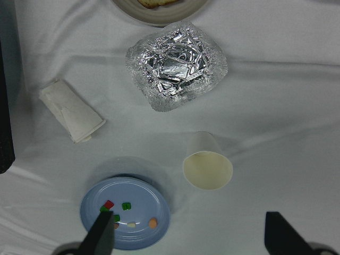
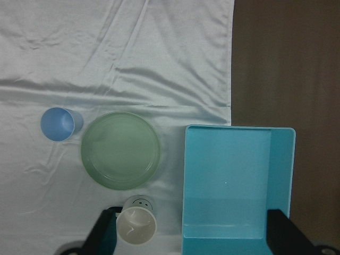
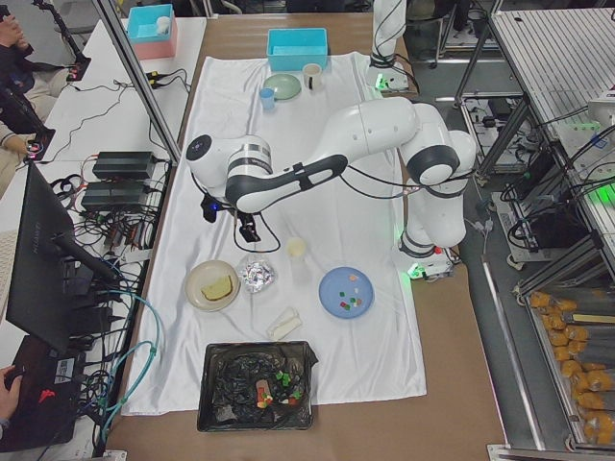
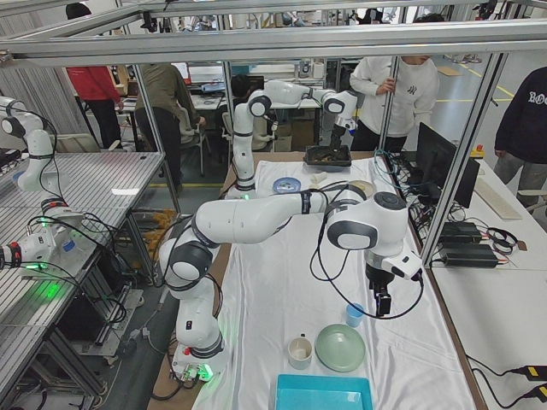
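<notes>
My left gripper is open above a cream cup (image 1: 207, 167), crumpled foil (image 1: 175, 66), a folded napkin (image 1: 71, 109) and a blue plate (image 1: 138, 191) with several small coloured pieces. A tan plate with bread (image 3: 211, 286) lies beside the foil. My right gripper is open over a green plate (image 2: 119, 149), a blue cup (image 2: 58, 124), a white mug (image 2: 136, 223) and a cyan bin (image 2: 226, 170). Nothing is between either gripper's fingers.
A black lined tray (image 3: 255, 389) with coloured items sits at the near end in the left camera view. The middle of the white cloth is largely clear. A monitor and cables stand on the neighbouring desk.
</notes>
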